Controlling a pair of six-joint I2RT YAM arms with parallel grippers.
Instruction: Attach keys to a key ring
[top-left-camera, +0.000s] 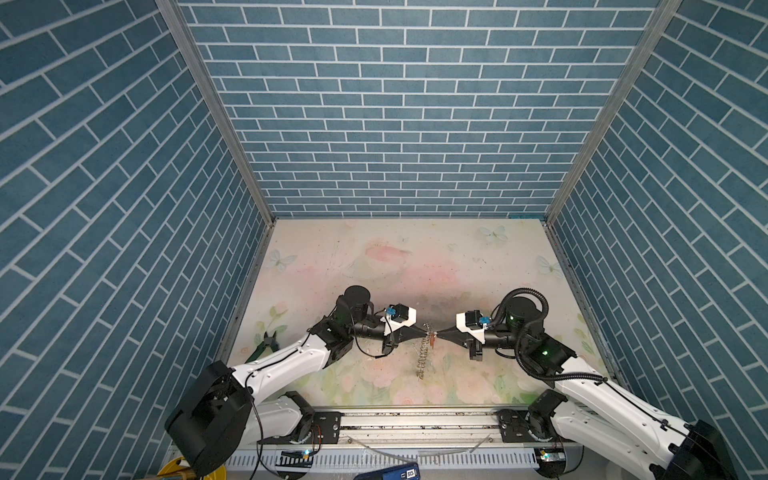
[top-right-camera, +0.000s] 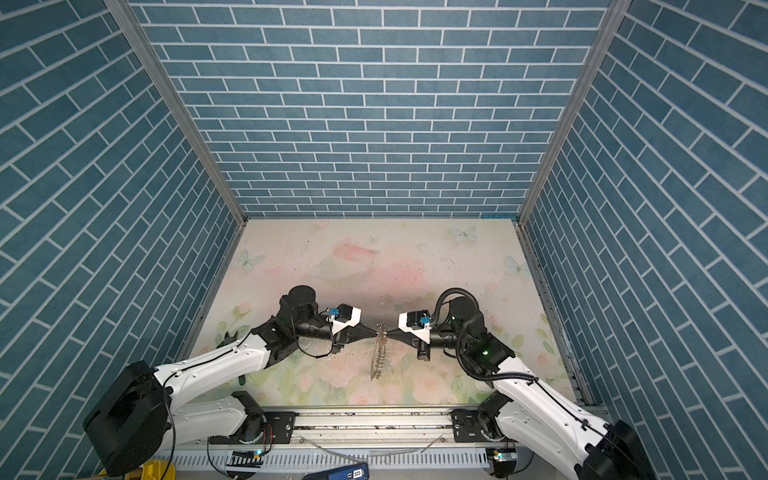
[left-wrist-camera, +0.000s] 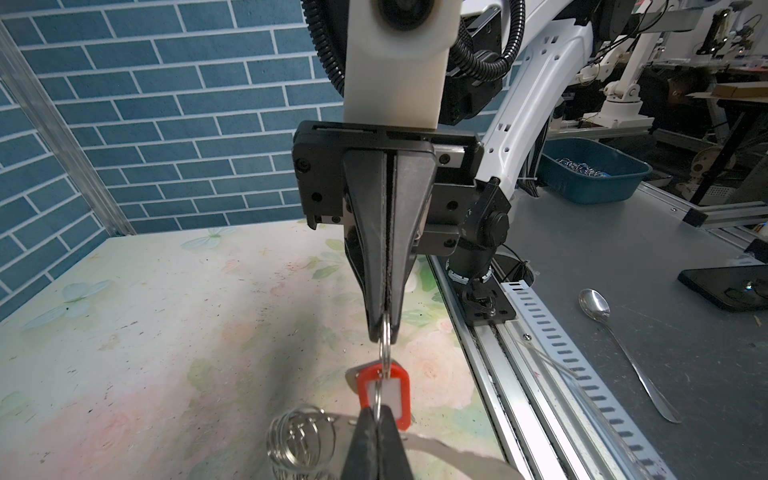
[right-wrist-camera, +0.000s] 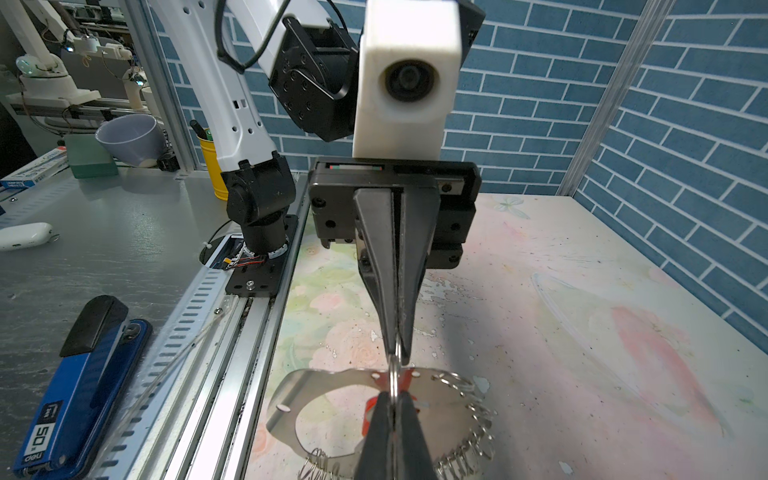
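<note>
Tip to tip, my left gripper and right gripper face each other low over the front of the table. Both are shut. Edge-on between their tips shows a thin metal ring (left-wrist-camera: 385, 352); each pair of tips seems to pinch it. A red-framed tag (left-wrist-camera: 403, 400) hangs at this ring, with a grey metal piece behind it. Just past the right gripper's tips is a flat metal plate (right-wrist-camera: 300, 392) with a large opening, several wire rings (right-wrist-camera: 480, 424) along its edge. From above, the rings (top-left-camera: 421, 364) hang as a chain below the tips. How everything is linked is hidden.
A green-handled tool (top-left-camera: 264, 346) lies at the table's left side. Off the front edge are a blue stapler (right-wrist-camera: 72, 392) and a spoon (left-wrist-camera: 628, 352). The back half of the table (top-left-camera: 408, 256) is clear.
</note>
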